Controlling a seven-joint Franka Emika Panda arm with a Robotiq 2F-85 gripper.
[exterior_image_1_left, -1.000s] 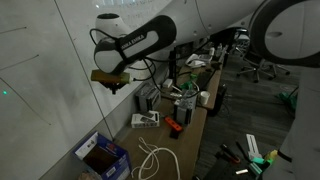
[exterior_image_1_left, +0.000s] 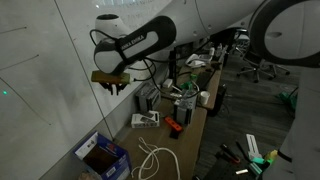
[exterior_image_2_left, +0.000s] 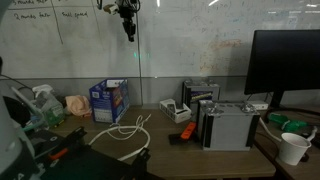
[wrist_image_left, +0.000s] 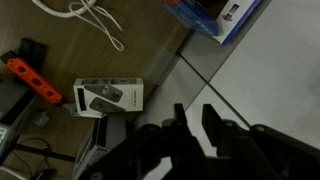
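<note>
High above the table, close to the whiteboard, hangs my gripper (exterior_image_1_left: 111, 90). In the wrist view its two dark fingers stand apart, with nothing between them. On the table below are a blue box (exterior_image_2_left: 109, 100), a white cable (exterior_image_2_left: 124, 131) in loose loops, and a small white box with a dark device pictured on it (wrist_image_left: 109, 97). A red and black tool (wrist_image_left: 36, 79) lies beside that box. My gripper touches none of these.
Two grey metal cases (exterior_image_2_left: 229, 127) stand right of the tool. Farther right are a white cup (exterior_image_2_left: 293, 148) and a black monitor (exterior_image_2_left: 285, 68). The whiteboard (exterior_image_2_left: 200, 40) rises behind the table. Bare wood (exterior_image_1_left: 182, 155) shows near the front edge.
</note>
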